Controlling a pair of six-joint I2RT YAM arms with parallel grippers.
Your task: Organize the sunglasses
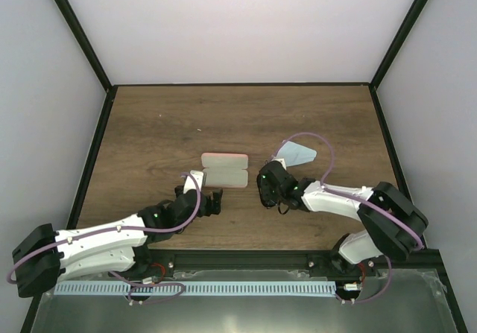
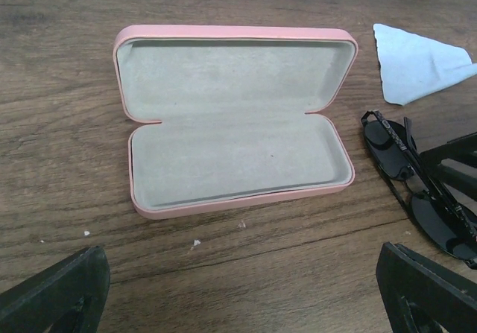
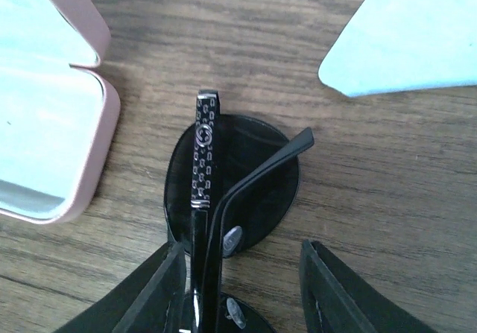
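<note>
An open pink glasses case (image 2: 238, 158) with a pale lining lies in the middle of the table (image 1: 149, 124), also in the top view (image 1: 224, 176). Right of it lie dark sunglasses (image 2: 440, 221) with folded temples (image 3: 203, 154). My right gripper is over them, fingers part open on either side of the temples. A light blue cloth (image 3: 402, 27) lies beyond. My left gripper stands open in front of the case, nothing between its fingers.
The back half and left side of the wooden table are otherwise clear. Dark frame rails and white walls border the workspace.
</note>
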